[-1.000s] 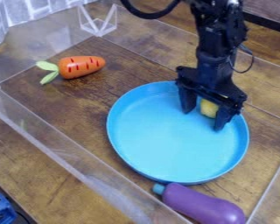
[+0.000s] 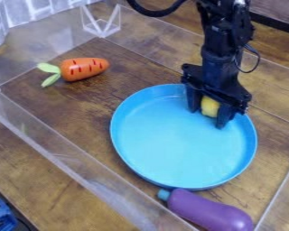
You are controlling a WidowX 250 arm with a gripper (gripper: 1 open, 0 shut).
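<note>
My black gripper (image 2: 216,101) is down at the back rim of the blue plate (image 2: 172,143), shut on a small yellow object (image 2: 209,106) that is largely hidden by the fingers. The object sits over the plate's back right part; whether it rests on the plate is unclear.
An orange toy carrot (image 2: 83,69) with a green top lies on the wooden table at the back left. A purple toy eggplant (image 2: 208,208) lies at the front right, just below the plate. Clear walls edge the left side. The table between carrot and plate is clear.
Since a second ago the gripper has shifted slightly left with the yellow object. The plate and the toy vegetables look unmoved.
</note>
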